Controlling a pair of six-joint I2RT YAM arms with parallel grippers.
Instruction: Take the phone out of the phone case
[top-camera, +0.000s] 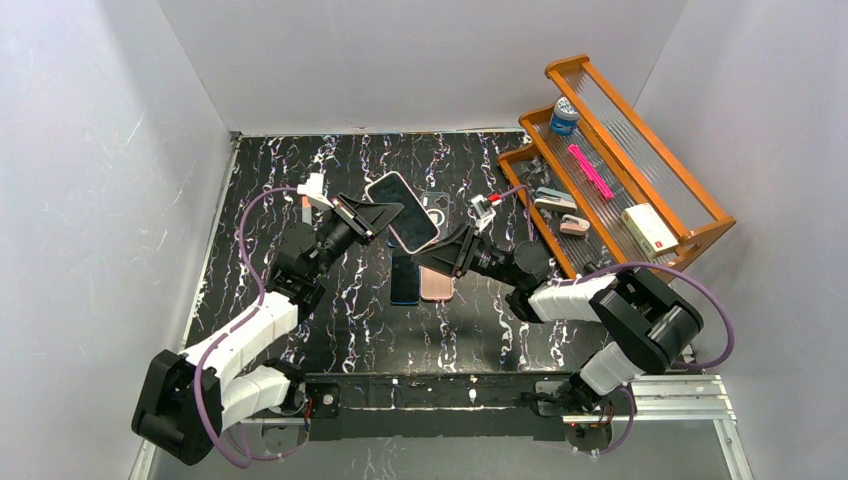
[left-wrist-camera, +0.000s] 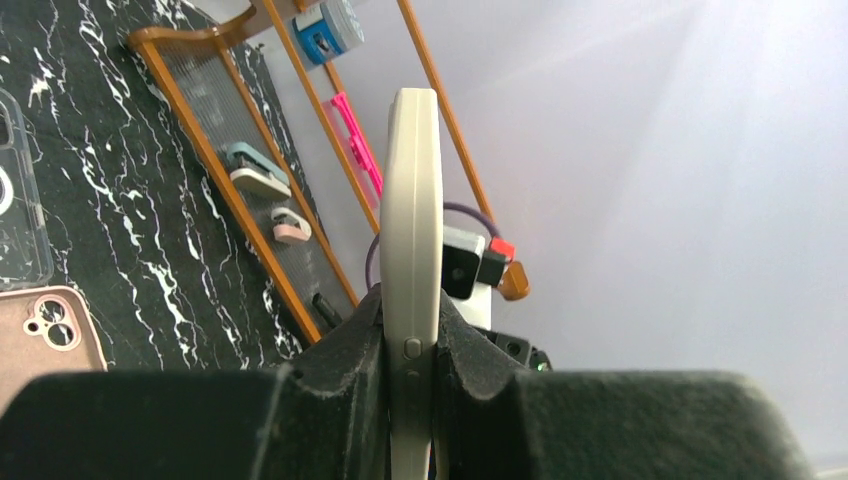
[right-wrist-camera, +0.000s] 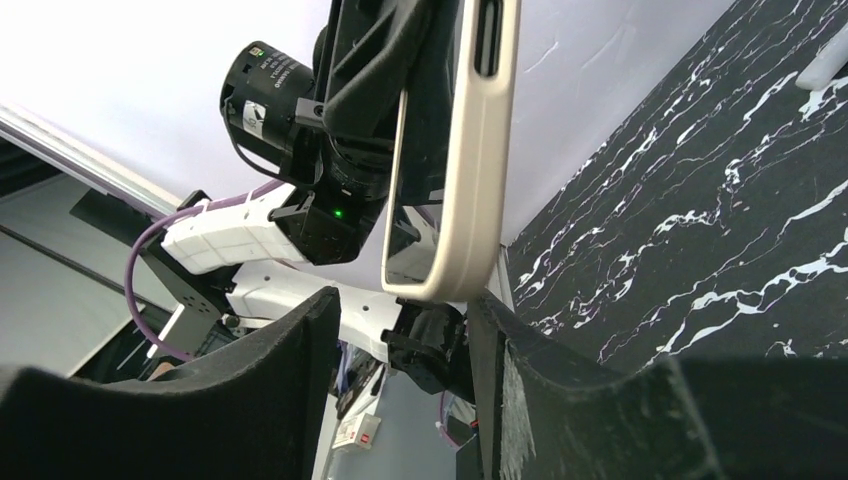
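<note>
A phone (top-camera: 401, 203) in a pale cream case (right-wrist-camera: 482, 150) is held tilted above the table, its dark screen (right-wrist-camera: 428, 140) framed by the case rim. My left gripper is shut on the cased phone, which stands edge-on between its fingers in the left wrist view. At the phone's lower end, my right gripper is open. The case's bottom corner shows just beyond and between its fingertips; whether they touch cannot be told.
Below on the dark marbled table lie a dark blue phone (top-camera: 405, 279), a pink case (top-camera: 437, 283) and a clear case (left-wrist-camera: 18, 215). A wooden rack (top-camera: 640, 150) with staplers (top-camera: 555, 200) stands at the right. Free table surrounds these.
</note>
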